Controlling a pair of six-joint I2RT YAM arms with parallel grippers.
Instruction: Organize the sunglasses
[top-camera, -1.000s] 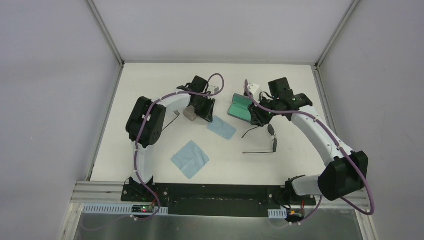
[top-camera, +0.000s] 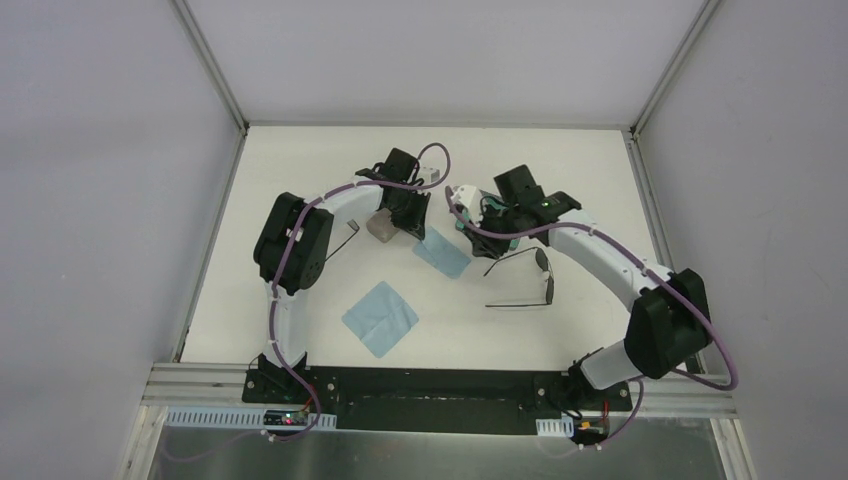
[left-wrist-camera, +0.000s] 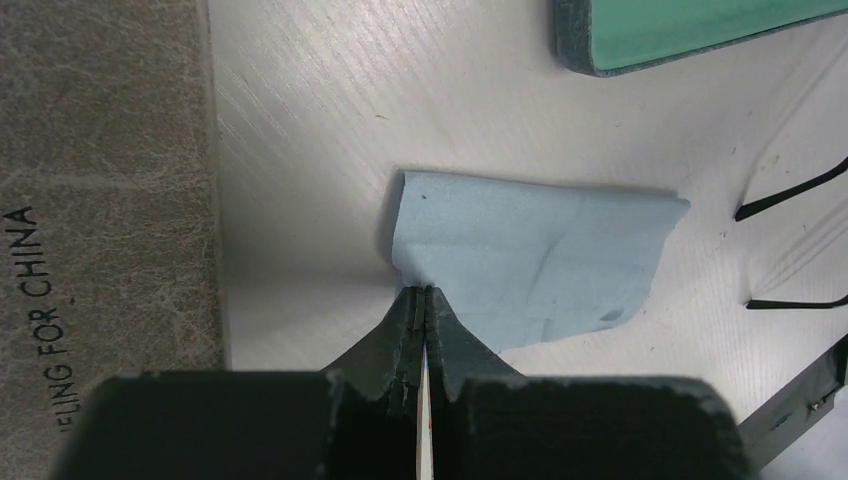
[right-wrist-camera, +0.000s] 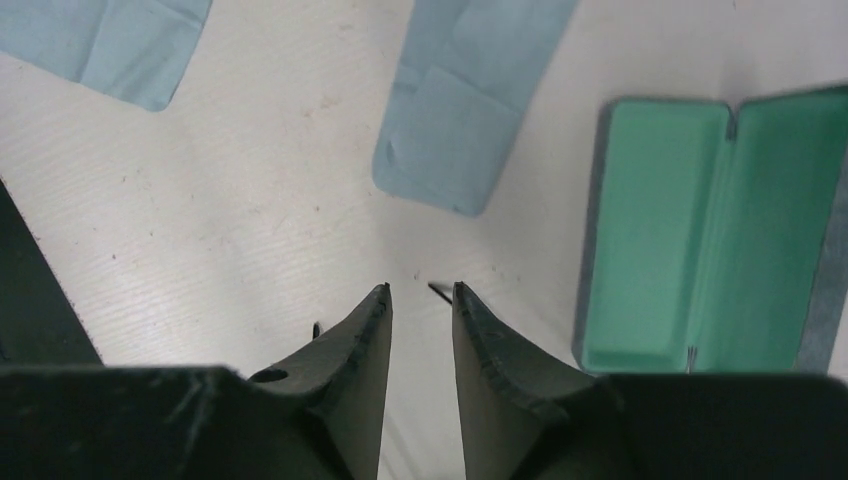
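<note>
The sunglasses (top-camera: 548, 288) lie unfolded at the right of the table, temples pointing left; only temple tips (left-wrist-camera: 790, 190) show in the left wrist view. A folded light-blue cloth (left-wrist-camera: 530, 255) lies left of them. At its near-left edge my left gripper is shut, the thin edge seemingly pinched between its fingertips; shadow shows beside that side. Above the table, close to the green-lined case (right-wrist-camera: 650, 230), hangs my right gripper, part open with nothing between its fingers. The case stands open, partly hidden by the right arm in the top view.
Another blue cloth (top-camera: 381, 319) lies flat at the front left. A greyish-brown pouch or case with lettering (left-wrist-camera: 110, 200) sits beside my left gripper, and a thin dark rod-like piece (top-camera: 345, 240) shows near the left arm. The front middle is clear.
My right gripper has swung left across the green case, now covering much of it in the top view. The left gripper and the cloth's upper edge have shifted slightly toward the back.
</note>
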